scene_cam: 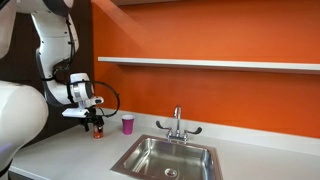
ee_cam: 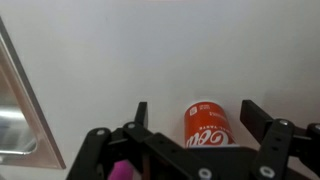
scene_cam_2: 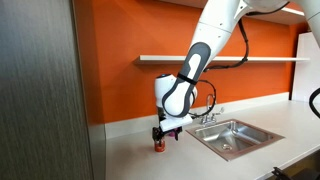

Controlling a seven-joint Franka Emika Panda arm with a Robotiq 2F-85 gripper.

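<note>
In the wrist view a red can (ee_cam: 206,123) with white lettering shows between the two fingers, nearer the right one. Its lower part in that view is hidden by the gripper. My gripper is open, with wide gaps on both sides of the can. Exterior view 1 has the can (scene_cam: 98,132) standing on the counter at the left, partly covered by the gripper (scene_cam: 93,121). A purple cup (scene_cam: 127,125) stands just right of it; its edge also shows at the bottom of the wrist view.
A steel sink (scene_cam: 145,150) with a faucet (scene_cam: 178,125) lies right of the can and cup. A white shelf (scene_cam: 210,65) runs along the orange wall above. The counter (scene_cam: 60,157) in front of the can is clear.
</note>
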